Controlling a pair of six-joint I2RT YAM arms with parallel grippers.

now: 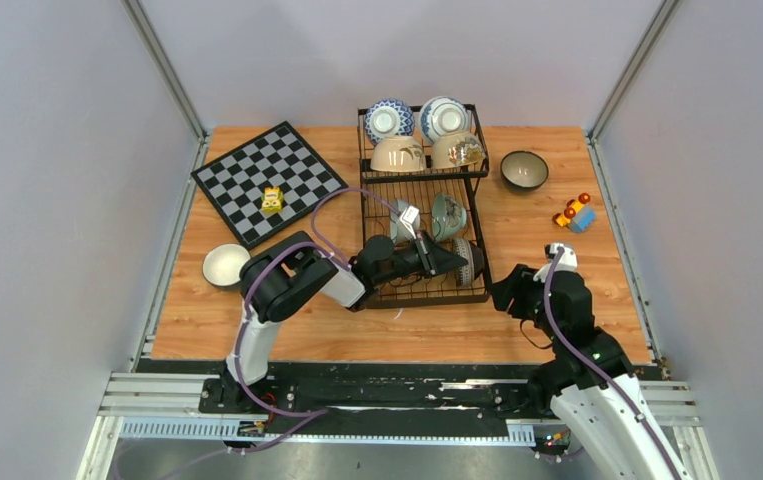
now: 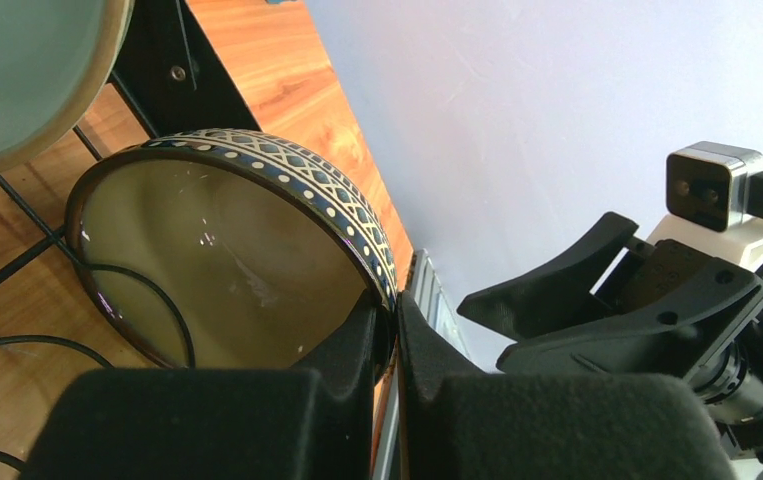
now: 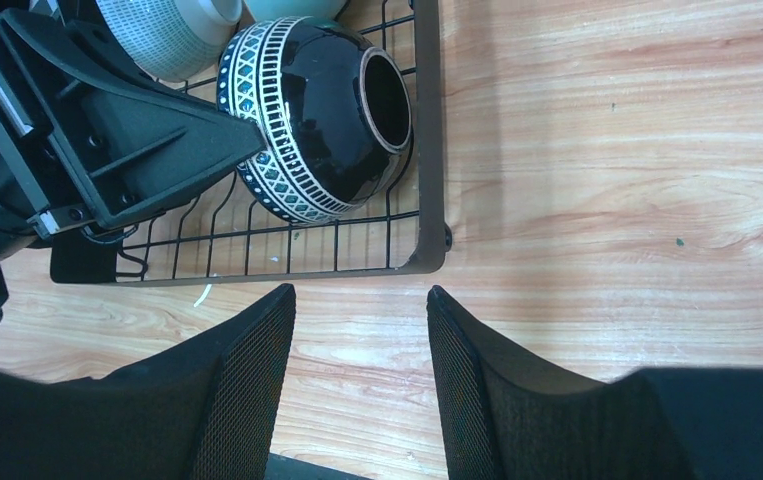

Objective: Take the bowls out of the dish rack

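Observation:
In the lower front right of the dish rack [image 1: 427, 301] a dark bowl with a patterned band [image 3: 342, 120] lies on its side. My left gripper is shut on the rim of this patterned bowl [image 2: 227, 250], and the bowl still rests among the wires. Behind it in the lower tier is a pale green bowl [image 1: 448, 216], with another light one partly hidden by the left arm. The upper tier carries two blue-and-white bowls [image 1: 389, 120] and two cream bowls [image 1: 398, 155]. Right of the rack's front corner, my right gripper stands open and empty over the table.
A white bowl [image 1: 225, 266] sits on the table at left and a grey bowl [image 1: 524, 170] at right. A chessboard [image 1: 269, 182] bearing a yellow toy lies back left; a colourful toy [image 1: 577, 213] is at right. Bare table surrounds the rack's front.

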